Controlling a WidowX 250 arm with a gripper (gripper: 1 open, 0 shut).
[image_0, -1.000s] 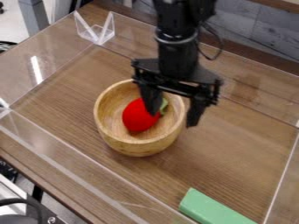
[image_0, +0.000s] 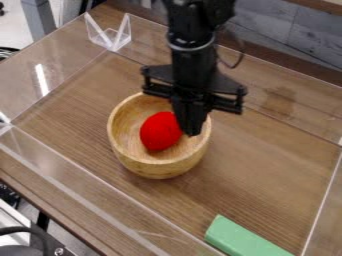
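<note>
My black gripper (image_0: 191, 100) hangs over the back part of a round wooden bowl (image_0: 131, 150), its fingers pointing down near the rim. A red round object (image_0: 160, 131) lies in the bowl, below and left of the gripper. The gripper's middle hides part of the bowl's interior, and whether anything is between the fingertips is hard to tell.
A green block (image_0: 247, 236) lies at the front right of the wooden table (image_0: 267, 170). A clear plastic object (image_0: 107, 32) stands at the back left. Black cables run at the left edge. The right and left of the table are mostly clear.
The gripper has closed and shifted to the left over the last second, its fingers now together over the bowl. The green item seen in the bowl earlier is now hidden or out of sight.
</note>
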